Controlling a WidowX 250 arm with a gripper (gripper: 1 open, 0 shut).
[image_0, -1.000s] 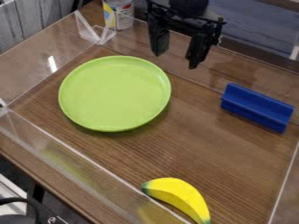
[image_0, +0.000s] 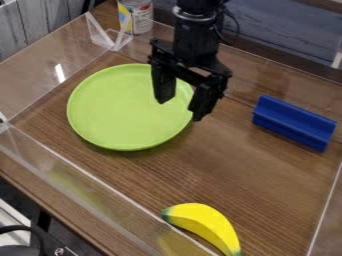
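Note:
My black gripper (image_0: 182, 96) hangs from the top centre over the right edge of a green plate (image_0: 124, 106), its fingers spread open with nothing visible between them. A yellow banana (image_0: 205, 223) lies at the bottom. A blue block (image_0: 294, 123) lies to the right of the gripper.
A can (image_0: 135, 14) stands at the back left, near a clear plastic piece (image_0: 107, 34). The wooden surface (image_0: 241, 175) is bare between the block and the banana. Low walls border the area.
My gripper has come down and forward from the back of the surface to the plate's right edge. The plate, banana and blue block are unchanged.

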